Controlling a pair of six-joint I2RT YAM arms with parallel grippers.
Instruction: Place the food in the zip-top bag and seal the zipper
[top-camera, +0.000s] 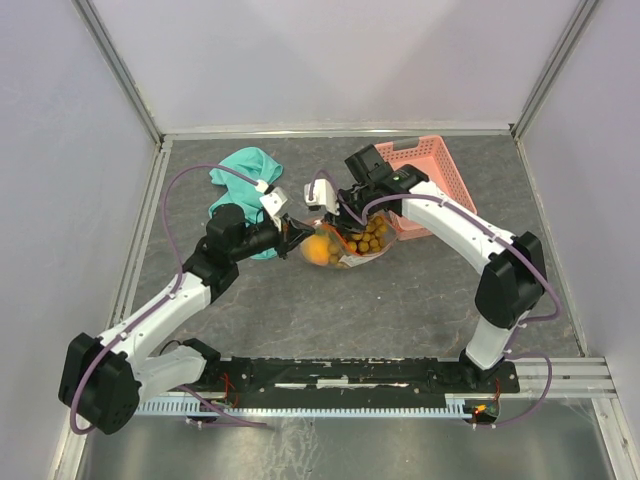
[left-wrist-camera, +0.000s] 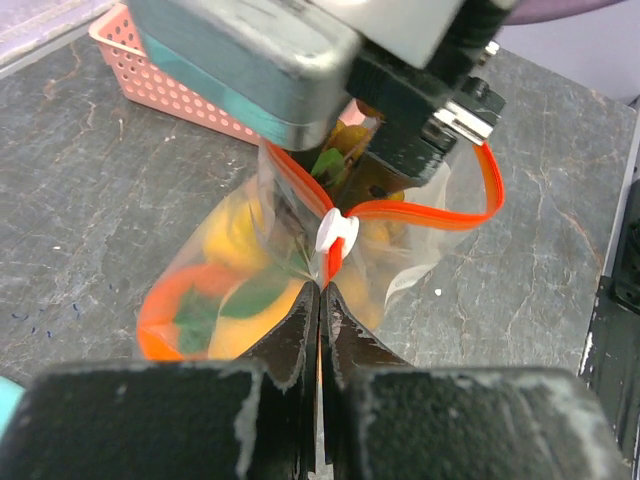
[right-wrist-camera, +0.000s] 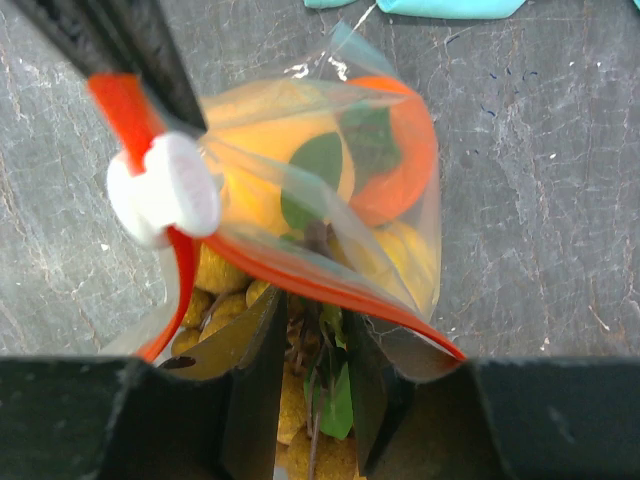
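Observation:
A clear zip bag (top-camera: 325, 255) with an orange zipper and white slider (left-wrist-camera: 336, 230) holds yellow, orange and green food (right-wrist-camera: 290, 400). My left gripper is shut on the zipper's end just below the slider. My right gripper is over the bag's open mouth, just past the slider, fingers a little apart with food visible between and beneath them; whether they touch the bag is unclear. In the left wrist view it hides part of the opening.
A pink basket (top-camera: 440, 170) stands behind the bag at the right. A teal cloth (top-camera: 240, 175) lies at the back left. The counter in front is clear.

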